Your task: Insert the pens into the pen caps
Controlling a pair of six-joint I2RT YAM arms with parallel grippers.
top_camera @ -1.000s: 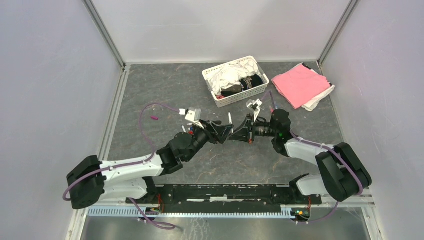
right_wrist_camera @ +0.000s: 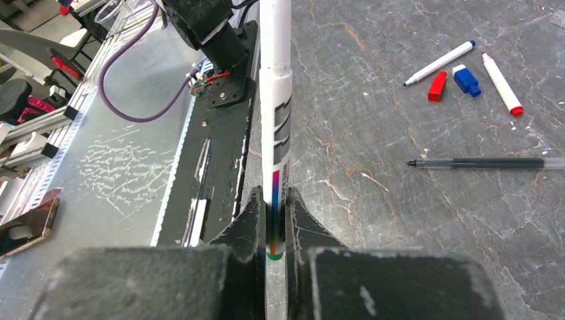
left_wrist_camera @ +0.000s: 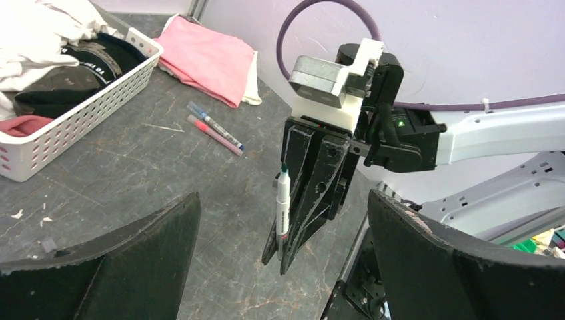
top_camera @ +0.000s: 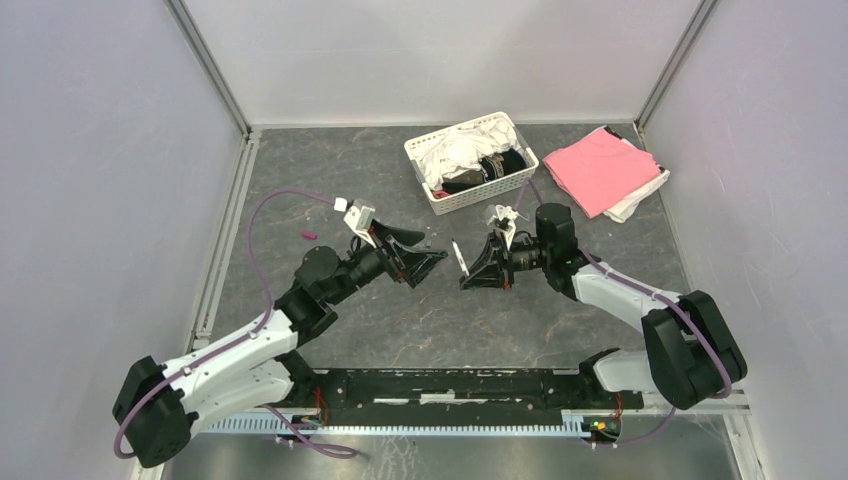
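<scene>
A white marker (left_wrist_camera: 283, 200) with a dark green tip stands roughly upright in my right gripper. Its fingers are shut on the marker's lower part; a green end (right_wrist_camera: 274, 256) shows below. No cap covers the upper tip. My left gripper (top_camera: 428, 270) is open and empty, to the left of the marker and apart from it. On the table lie a loose red cap (right_wrist_camera: 437, 87), a blue cap (right_wrist_camera: 466, 81), a white pen with a blue end (right_wrist_camera: 440, 63) and a white marker with a red end (right_wrist_camera: 502, 85).
A black pen (right_wrist_camera: 496, 163) lies alone. A blue marker (left_wrist_camera: 214, 125) and a pink-red one (left_wrist_camera: 213, 137) lie near the pink cloth (left_wrist_camera: 210, 60). The white basket (top_camera: 487, 192) stands at the back. A small magenta piece (top_camera: 309, 236) lies at left; the front middle is clear.
My left gripper has drawn back left from the held marker, leaving a gap between them. The right arm has shifted only slightly, and the marker now leans more in the top view.
</scene>
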